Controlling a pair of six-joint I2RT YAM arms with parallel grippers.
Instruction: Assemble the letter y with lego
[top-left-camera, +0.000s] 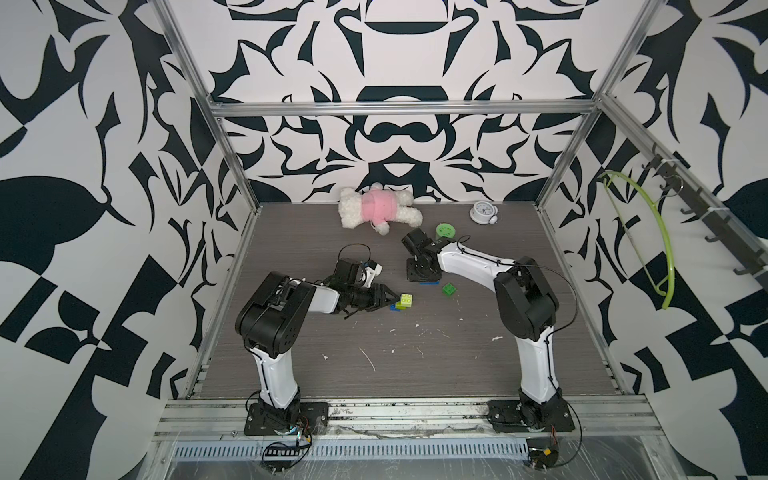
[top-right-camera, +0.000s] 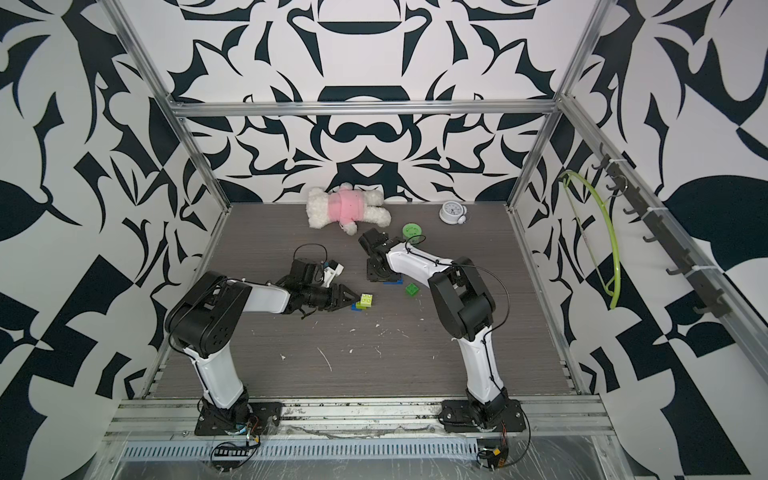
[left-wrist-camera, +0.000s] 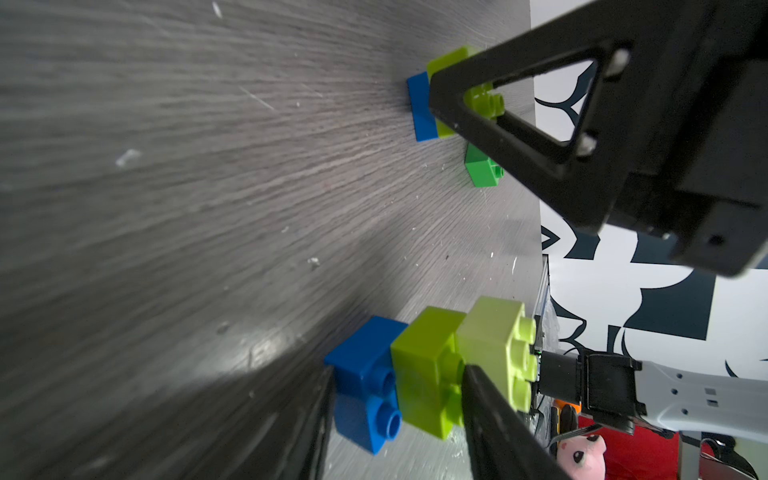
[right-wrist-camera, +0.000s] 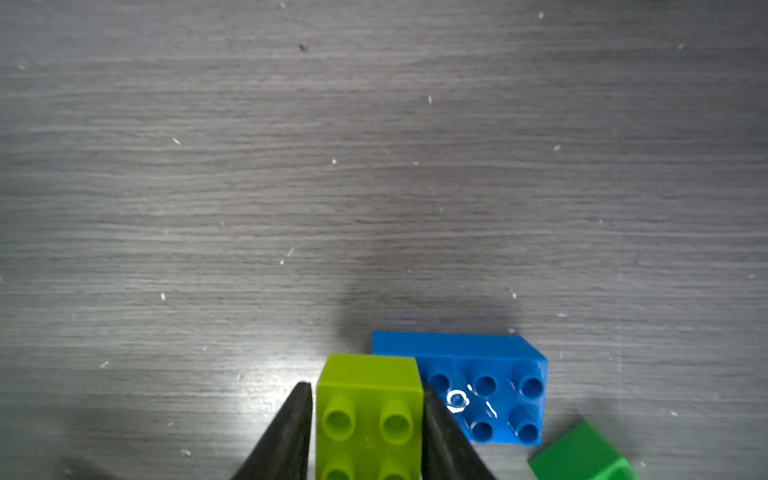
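Note:
In the left wrist view a stack of a blue brick (left-wrist-camera: 360, 416), a lime brick (left-wrist-camera: 420, 368) and a paler lime brick (left-wrist-camera: 492, 340) stands between the fingers of my left gripper. The fingers lie close along the stack's two sides; a firm grip cannot be confirmed. My right gripper has another lime brick (right-wrist-camera: 368, 376) between its fingers, with a thin gap showing at the left finger. That brick covers the left end of a wide blue brick (right-wrist-camera: 488, 400) on the table. Whether they are pressed together is hard to tell.
A loose green brick (top-left-camera: 449, 289) lies just right of the wide blue brick. Along the back are a pink-clothed plush toy (top-left-camera: 379, 208), a green disc (top-left-camera: 445, 230) and a white clock-like object (top-left-camera: 483, 212). The front of the table is mostly clear.

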